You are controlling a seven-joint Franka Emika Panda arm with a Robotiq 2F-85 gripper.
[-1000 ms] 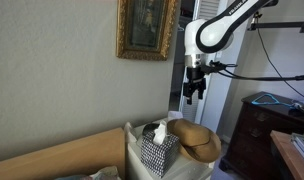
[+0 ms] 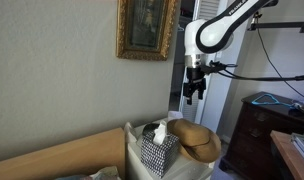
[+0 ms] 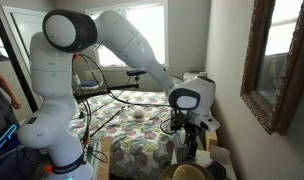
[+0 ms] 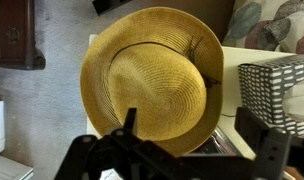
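A straw hat (image 2: 197, 142) rests on the white nightstand top, tilted over its edge side in exterior view 1. From above, its round tan crown and brim (image 4: 157, 85) fill the middle of the wrist view, with a dark cord across the brim. My gripper (image 2: 195, 98) hangs above the hat, apart from it, pointing down. Its two dark fingers stand wide apart in the wrist view, open, with only the hat visible below the gap. Exterior view 2 cuts off the hat (image 3: 186, 174) at the bottom edge.
Beside the hat stands a black-and-white patterned tissue box (image 2: 158, 154) with a white tissue (image 2: 160, 132) sticking up. A wooden headboard (image 2: 67, 160) and patterned bed (image 3: 137, 125) lie nearby. A dark dresser (image 2: 257, 130) is at the right; a gold-framed picture (image 2: 147, 28) hangs on the wall.
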